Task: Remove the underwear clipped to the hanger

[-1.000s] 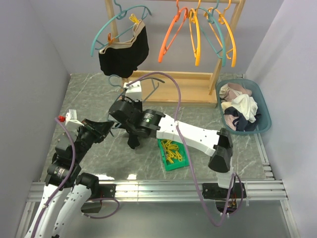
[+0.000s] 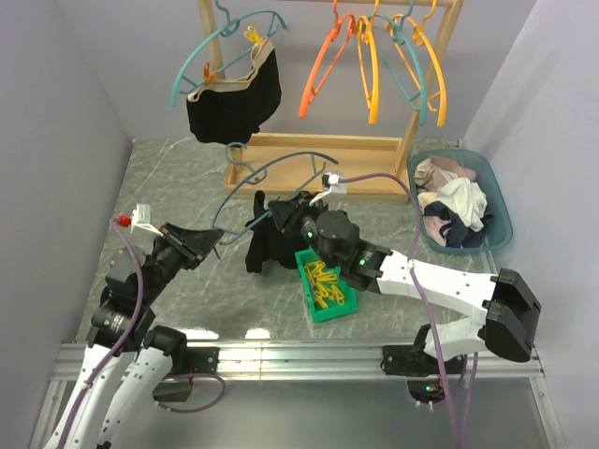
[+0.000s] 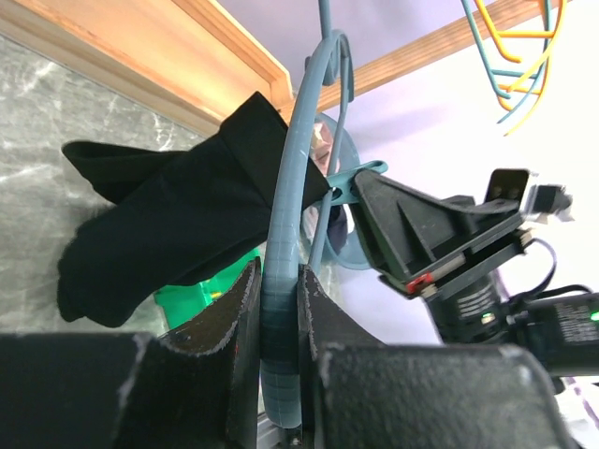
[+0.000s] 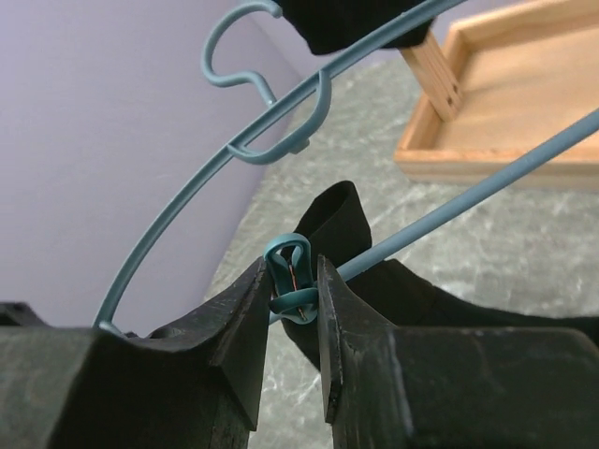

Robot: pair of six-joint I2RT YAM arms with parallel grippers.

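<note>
A teal hanger (image 2: 281, 159) is held up over the floor, its left end in my left gripper (image 2: 211, 245), which is shut on it. The left wrist view shows the hanger's curved arm (image 3: 284, 224) running upward from between the fingers. Black underwear (image 2: 268, 245) hangs at the hanger's lower bar (image 4: 487, 195). My right gripper is shut on a small teal clip (image 4: 298, 304) at that bar. The cloth (image 3: 178, 224) reaches up to the bar beside the clip; whether the clip pinches it I cannot tell. Part of it lies behind the right gripper.
A green tray (image 2: 329, 313) of yellow clips sits below the right arm. Another teal hanger with black underwear (image 2: 239, 108) hangs on the wooden rack (image 2: 309, 145), among bare hangers. A laundry basket (image 2: 496, 206) stands at right. Floor left of the tray is partly hidden by the black underwear.
My right gripper has moved rightward and down in the top view. The hanger has swung the same way, showing more of its arc, while the left arm is nearly still.
</note>
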